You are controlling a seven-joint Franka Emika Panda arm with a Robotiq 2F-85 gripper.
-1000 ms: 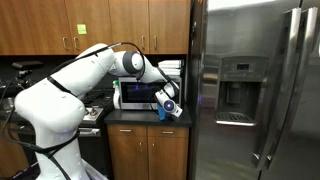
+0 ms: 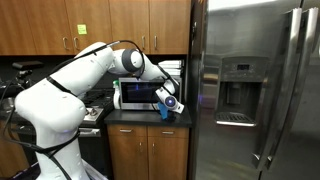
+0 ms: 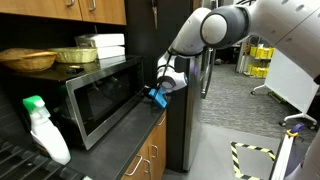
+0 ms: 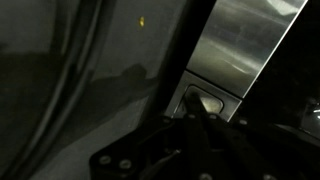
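A microwave (image 2: pixel 138 93) with a dark door and silver trim stands on the dark counter. My gripper (image 3: pixel 151 94) is at the right end of its front, low over the counter, with blue showing near the hand. In the wrist view, the dark gripper reaches over a square, button-like panel (image 4: pixel 212 102) on the silver trim (image 4: pixel 240 45). Its fingers are shut, and nothing shows between them. The fingertips are too dark to tell whether they touch the panel.
Baskets (image 3: pixel 28 60) sit on top of the microwave. A white bottle with a green cap (image 3: pixel 48 130) stands on the near counter beside the stove. To the right rises a steel fridge (image 2: pixel 238 60). Bare counter (image 3: pixel 115 150) lies in front of the microwave.
The hand has shifted very slightly since about a second ago, at about the same place before the microwave. Nothing else has visibly moved.
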